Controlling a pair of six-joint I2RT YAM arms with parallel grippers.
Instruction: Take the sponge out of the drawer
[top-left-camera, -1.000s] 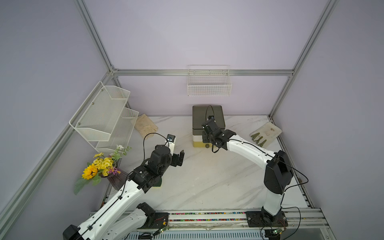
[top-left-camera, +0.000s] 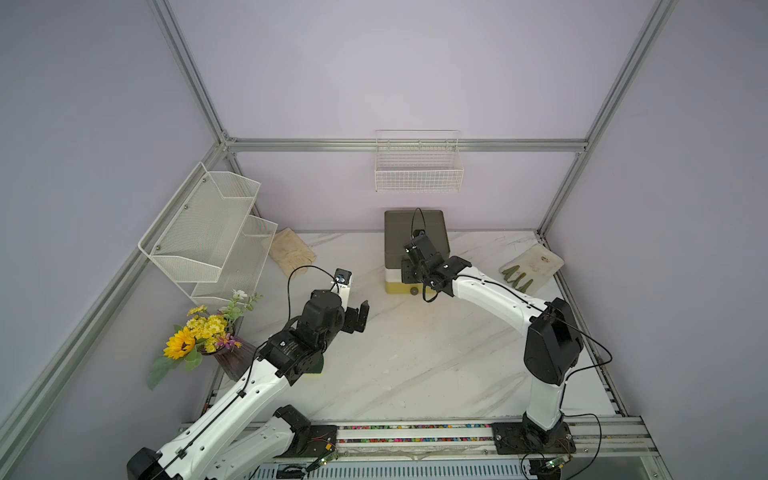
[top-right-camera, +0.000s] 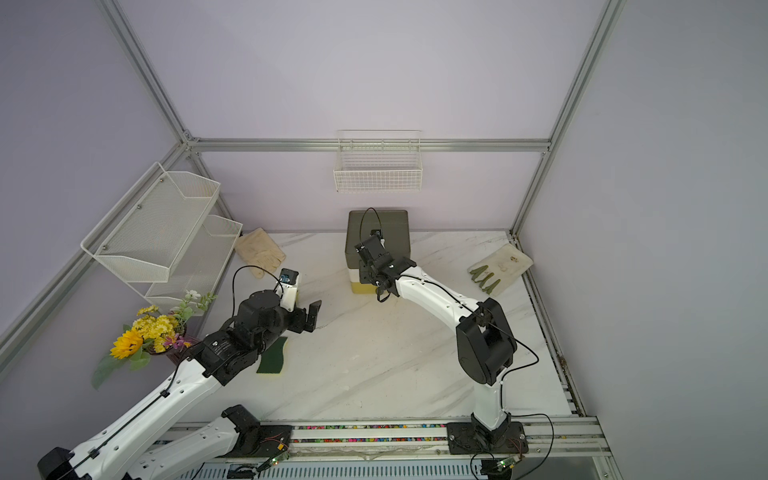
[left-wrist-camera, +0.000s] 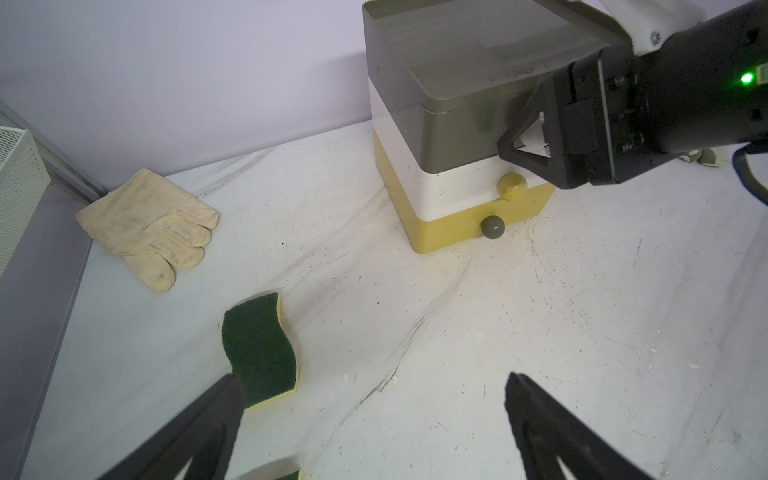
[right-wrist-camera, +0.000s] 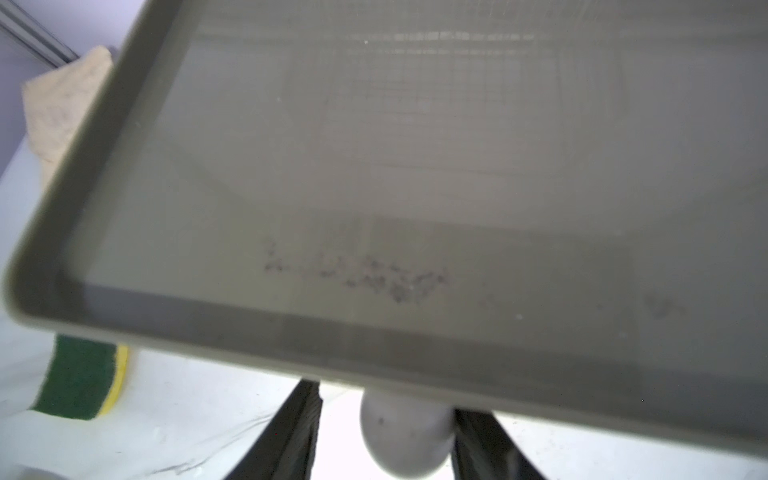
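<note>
The drawer box (left-wrist-camera: 456, 120) has a dark grey top tier, a white middle and a yellow bottom; all its drawers look shut. My right gripper stands at the front of the top tier, its fingers on either side of a white knob (right-wrist-camera: 406, 436), with a gap visible on the left. Over the table's left part, my left gripper is open and empty. A green sponge with yellow edges (left-wrist-camera: 260, 348) lies on the table beneath it. The corner of a second green piece (left-wrist-camera: 289, 477) shows at the bottom edge. The drawer's inside is hidden.
A beige glove (top-left-camera: 291, 252) lies back left, and a glove with green fingers (top-left-camera: 532, 268) back right. Flowers in a vase (top-left-camera: 232, 360) and a white mesh shelf (top-left-camera: 204, 232) flank the left side. The middle of the table is clear.
My right arm has shifted very slightly, its hand staying at the box's front. The left arm has not moved.
</note>
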